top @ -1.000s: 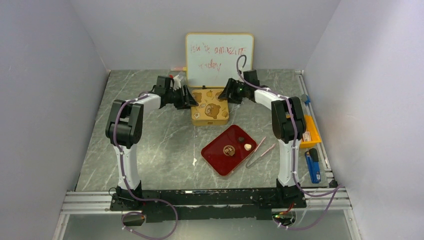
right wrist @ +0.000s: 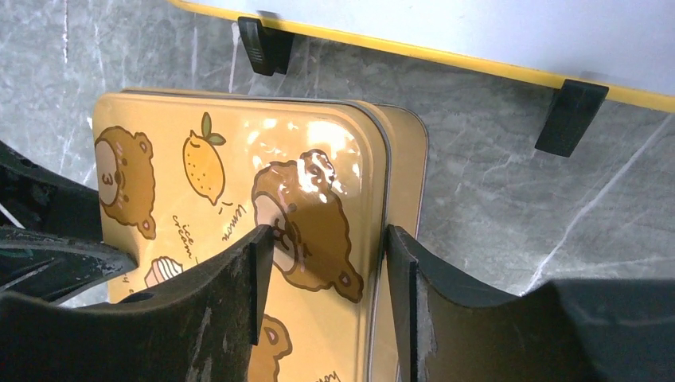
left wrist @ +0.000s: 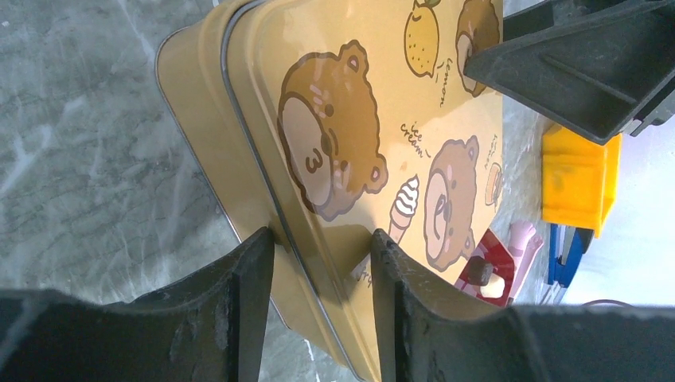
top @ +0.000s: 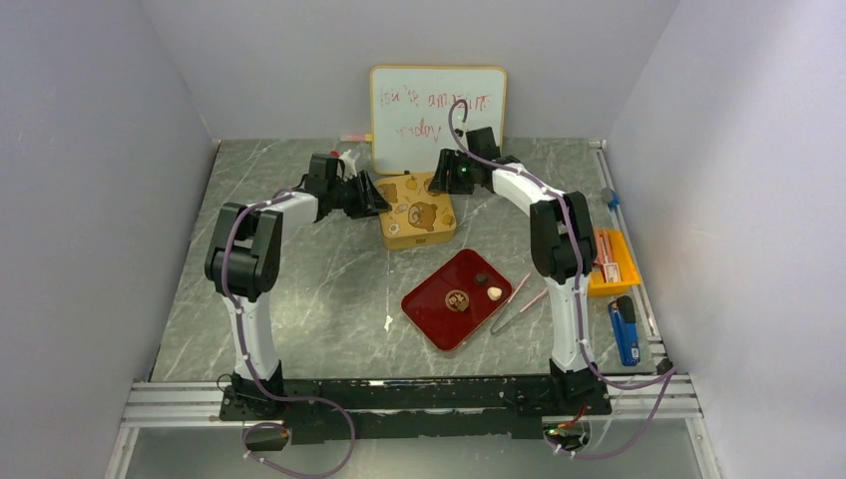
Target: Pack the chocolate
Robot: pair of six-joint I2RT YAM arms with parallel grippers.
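Observation:
A yellow bear-printed box (top: 416, 212) stands at the back middle. My left gripper is at its left side, part open, fingertips against the lid and its edge. My right gripper is at the opposite side, fingers apart, one tip over the lid, the other at its rim. The red tray (top: 436, 313) in front holds a bear-faced piece (top: 457, 300), a dark piece (top: 481, 278) and a pale piece (top: 494, 293).
A whiteboard (top: 438, 110) stands behind the box. Tongs (top: 522, 311), a yellow bin (top: 619, 259) and a blue tool (top: 626, 334) are at the right. The front left is clear.
Both grippers and the box have shifted slightly left, and the box has turned a little; my right gripper has also moved slightly toward the back.

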